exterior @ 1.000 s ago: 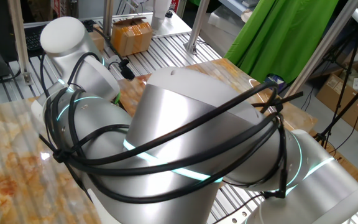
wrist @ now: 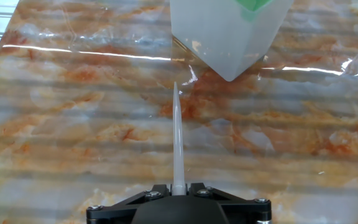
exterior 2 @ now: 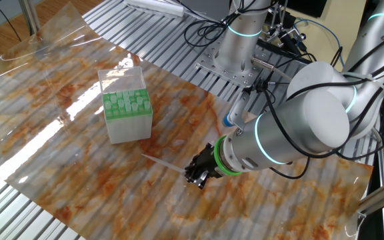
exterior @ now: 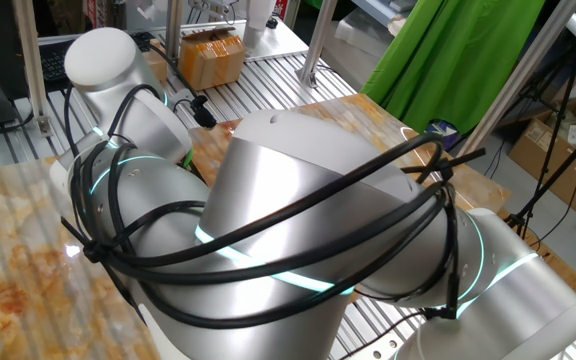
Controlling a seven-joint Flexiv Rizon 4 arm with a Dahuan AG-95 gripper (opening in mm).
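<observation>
A thin, translucent white pipette tip (wrist: 178, 137) juts out from my gripper, which is shut on its wide end. Its narrow end points away from the gripper, toward the side where the tip box stands. In exterior view 2 the same pale tip (exterior 2: 163, 163) sticks out to the left of the black gripper (exterior 2: 189, 175). A white box (exterior 2: 129, 128) with a green rack of upright tips stands up and left of it, its clear lid raised. The box's lower corner (wrist: 229, 59) shows at the top of the wrist view, apart from the held tip.
The marbled table sheet (exterior 2: 52, 157) is bare around the gripper and left of the box. Behind the box runs a slatted metal bed (exterior 2: 159, 40). The arm's large links (exterior: 268, 220) hide the gripper and box in exterior view 1.
The arm's big link in exterior view 1 has shifted very slightly over the last second. The surroundings look the same.
</observation>
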